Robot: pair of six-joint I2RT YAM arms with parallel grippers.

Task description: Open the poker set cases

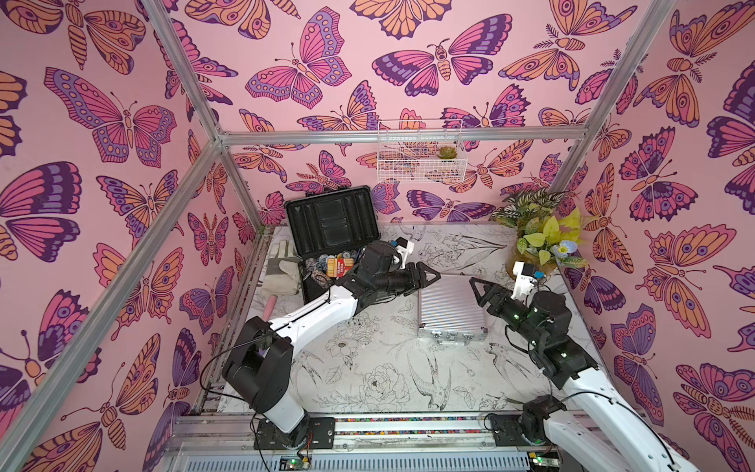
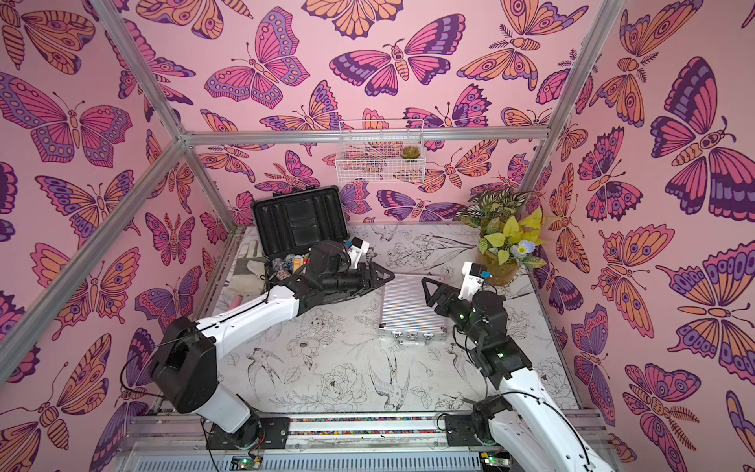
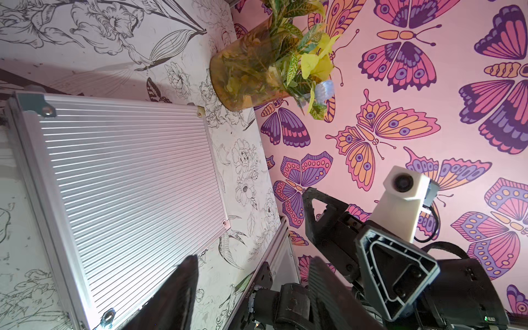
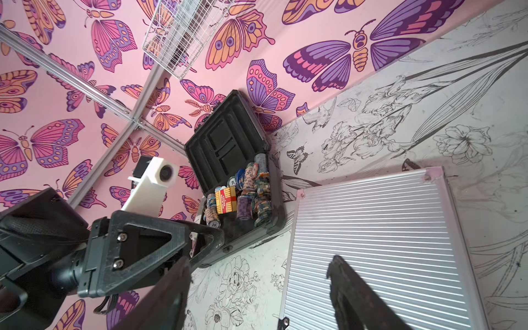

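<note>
The silver case point(image 1: 452, 306) lies on the table right of centre, its ridged lid down and its latches along the front edge. My left gripper point(image 1: 429, 274) is above its back left side, my right gripper point(image 1: 480, 288) by its right side. Fingers point(image 3: 184, 291) stand apart in the left wrist view, with nothing between them. The same holds for the right fingers point(image 4: 343, 286) in the right wrist view. Both grippers are open and apart from the case. At the back left, the black case point(image 1: 334, 220) stands with its lid up, showing chips and a card box point(image 4: 225, 199).
A plant in an amber pot point(image 2: 501, 270) stands at the back right. White cloth point(image 1: 280, 275) lies at the left edge beside the black case. My left arm passes over that case's front. The front of the table is clear.
</note>
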